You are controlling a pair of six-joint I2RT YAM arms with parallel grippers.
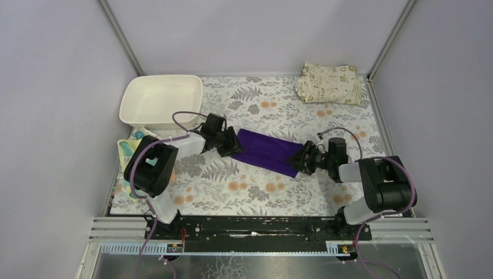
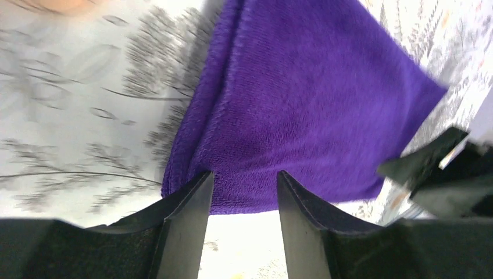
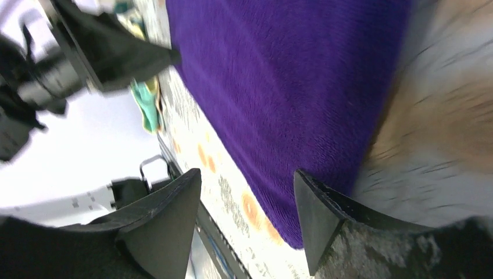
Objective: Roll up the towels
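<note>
A folded purple towel (image 1: 265, 149) lies slantwise mid-table, its left end farther back than its right. At its left end is my left gripper (image 1: 235, 149); in the left wrist view the fingers (image 2: 195, 200) stand part open over the towel's edge, cloth visible in the gap. My right gripper (image 1: 300, 160) is at the other end. Seen from the right wrist, its fingers (image 3: 180, 197) are wide apart, with one tip against or just over the towel's near edge. I cannot tell whether either touches the cloth firmly.
An empty white bin (image 1: 161, 99) stands at the back left. Below it lies a yellow and teal cloth (image 1: 127, 154), partly behind the left arm. A folded patterned cloth (image 1: 329, 84) rests at the back right. Flowered tabletop in front of the towel is clear.
</note>
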